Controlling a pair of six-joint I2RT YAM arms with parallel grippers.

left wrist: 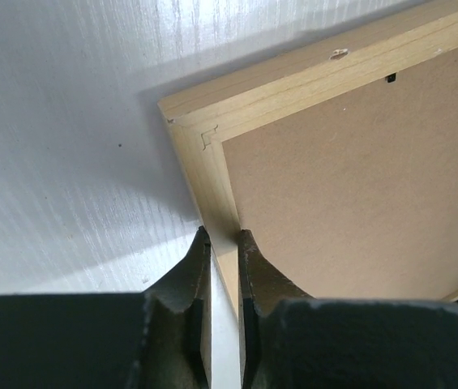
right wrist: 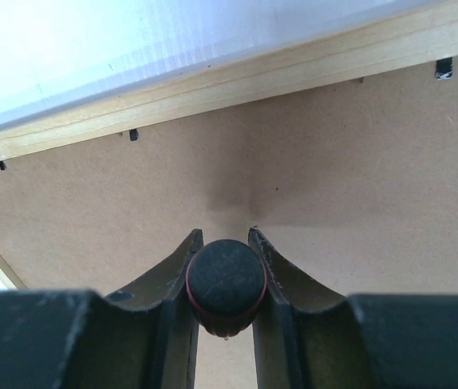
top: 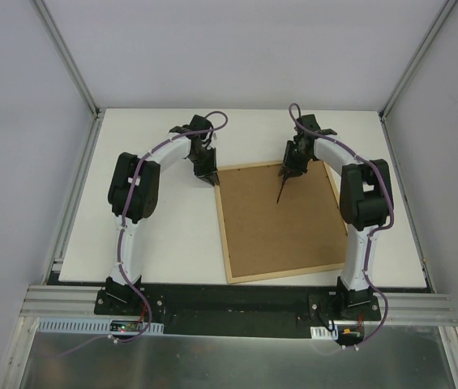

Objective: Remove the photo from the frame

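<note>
The photo frame lies back side up on the table, its pale wooden rim (top: 223,235) around a brown backing board (top: 277,235). No photo shows. Near the far left corner, my left gripper is shut on the left side of the wooden rim, one finger on each side of it. Over the far part of the board, my right gripper is shut on a thin tool; its round dark end (right wrist: 226,278) with a reddish ring faces the wrist camera. The tool's dark shaft (top: 280,191) slants toward the board; whether its tip touches cannot be told.
Small black tabs (right wrist: 443,68) sit along the rim's inner edge, another tab (left wrist: 391,78) close to the left corner. Bare white table (top: 139,251) lies left of the frame. The frame's right side is partly under my right arm (top: 365,194).
</note>
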